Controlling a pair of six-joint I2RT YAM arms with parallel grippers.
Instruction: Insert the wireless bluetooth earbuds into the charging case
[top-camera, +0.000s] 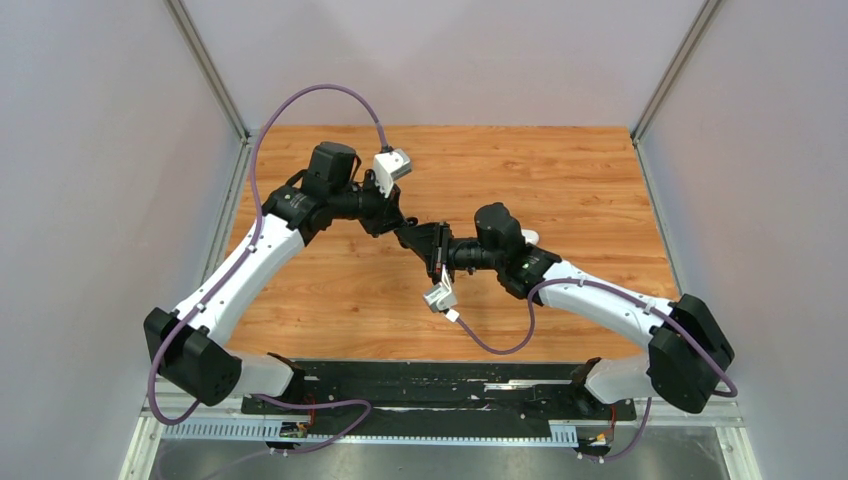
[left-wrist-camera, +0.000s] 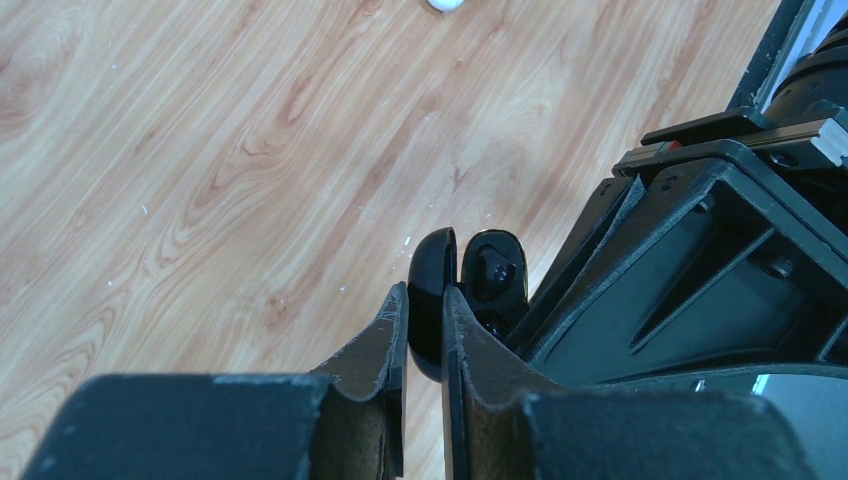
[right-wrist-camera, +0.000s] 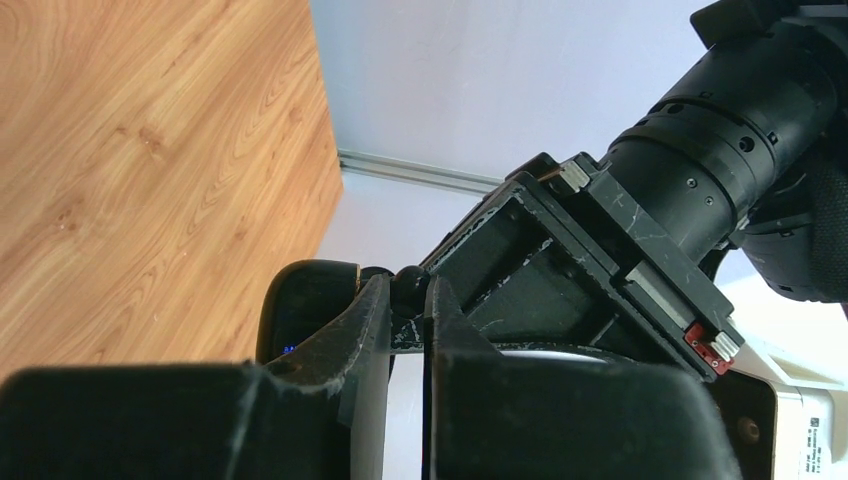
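The black charging case (left-wrist-camera: 432, 275) is held upright by my left gripper, shut on it, its open interior visible at the right. Up against it from the right is my right gripper, its fingertips close around a small dark earbud (right-wrist-camera: 408, 285) at the case's opening. How far the earbud sits in the case is hidden by fingers. In the top view both grippers meet above the middle of the wooden table.
The wooden table (top-camera: 330, 290) is mostly clear. A small white object (top-camera: 530, 236) lies behind the right arm, also at the top of the left wrist view. Walls bound both sides.
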